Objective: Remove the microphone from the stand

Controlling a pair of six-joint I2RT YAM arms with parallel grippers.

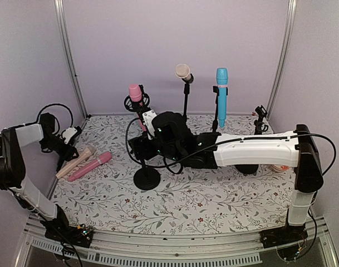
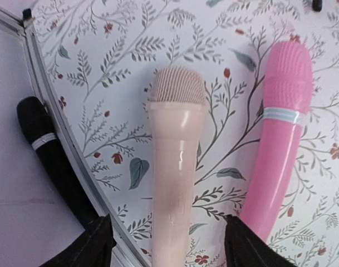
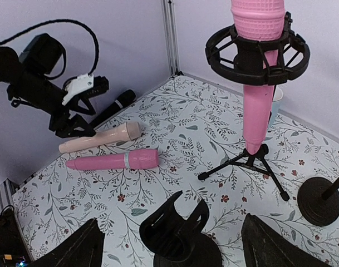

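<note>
A beige microphone [image 2: 177, 161] lies on the floral surface at the left. My left gripper stands open above it, fingers apart on either side of its handle in the wrist view. Beside it rests a pink microphone [image 2: 278, 128]. Another pink microphone [image 3: 258, 105] hangs upright in a ring-holder stand [image 3: 258, 55]. My right gripper is open and empty, with an empty stand's clip [image 3: 175, 228] beyond its fingers. In the top view the right gripper [image 1: 137, 149] covers that clip, and the stand's round base [image 1: 147, 178] shows below.
At the back, a beige microphone [image 1: 183, 72] and a blue microphone [image 1: 222, 97] sit on tall stands. A black microphone [image 2: 58, 161] lies by the left wall. Another stand [image 1: 260, 119] is at the right. The front middle is clear.
</note>
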